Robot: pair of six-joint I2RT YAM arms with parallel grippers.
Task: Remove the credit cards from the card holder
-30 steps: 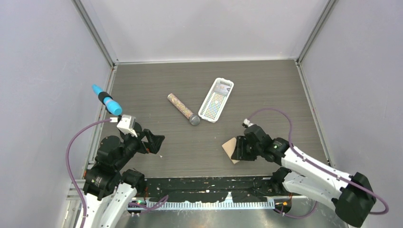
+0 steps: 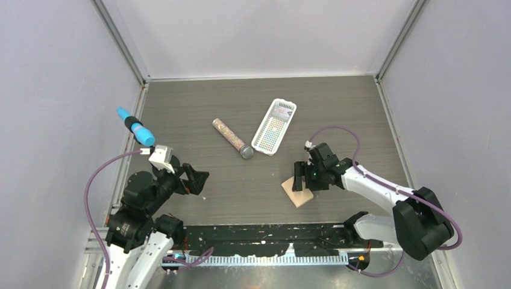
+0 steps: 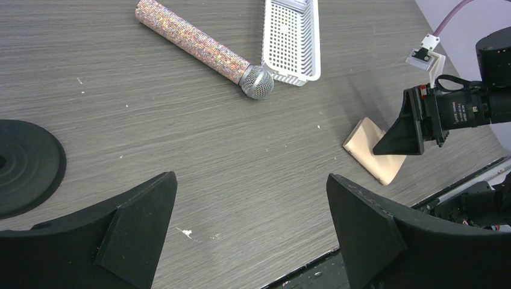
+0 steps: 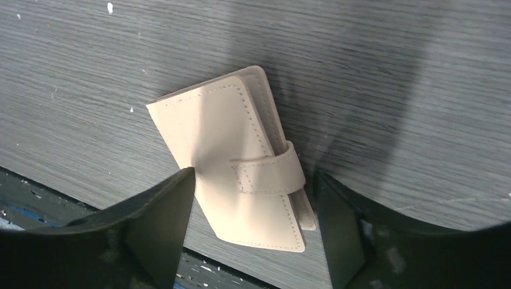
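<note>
The beige card holder (image 4: 223, 138) lies closed on the table, its strap (image 4: 271, 174) folded over one edge; no cards show. My right gripper is part open, with one finger on either side of the holder. Its left finger overlaps the holder's near left edge in the right wrist view, and a small gap shows by the strap on the other side. In the top view the card holder (image 2: 297, 197) is partly hidden beneath that gripper. Off to the left, my left gripper hangs open and empty over bare table.
A white plastic basket (image 2: 259, 142) stands at the back middle, beside a glittery microphone (image 2: 229, 133). A blue and black object (image 2: 137, 127) is at the left wall, and a dark round disc (image 3: 30, 168) appears in the left wrist view. The table's centre holds the basket's near end and the microphone's head.
My right gripper has shifted over the card holder and its fingers have spread from closer together. The card holder and the left arm look unmoved.
</note>
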